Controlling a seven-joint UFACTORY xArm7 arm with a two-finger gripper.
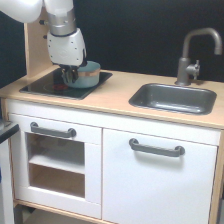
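Note:
A teal pot [86, 74] with a tan band sits on the black cooktop [50, 89] at the back left of the toy kitchen. The white robot gripper [68, 74] is lowered at the pot's left side, its dark fingertips partly over or against the rim. Whether the fingers are open or closed is not clear at this size.
A steel sink [172, 99] with a faucet [188, 62] is on the right of the wooden counter [118, 92]. Below are white cabinet doors with grey handles. The counter between cooktop and sink is clear.

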